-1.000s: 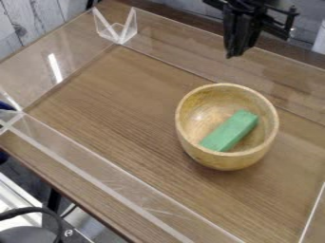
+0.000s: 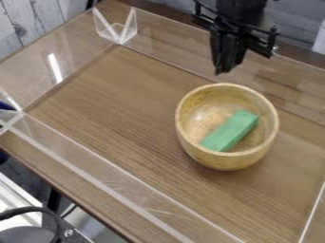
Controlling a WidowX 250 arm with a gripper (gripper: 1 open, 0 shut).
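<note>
A round tan bowl (image 2: 200, 104) sits on the wooden table, right of centre, with a green rectangular block (image 2: 230, 130) lying inside it. Above and behind the bowl, my dark gripper (image 2: 223, 66) hangs shut, with nothing seen between its fingers. It is apart from the bowl and the block.
The wooden table (image 2: 102, 123) is clear to the left and front of the bowl. A small clear plastic piece (image 2: 116, 28) stands at the back left. Black cables (image 2: 38, 214) lie beyond the table's lower left edge.
My gripper has moved slightly down and forward, toward the bowl. The bowl and block have not visibly moved.
</note>
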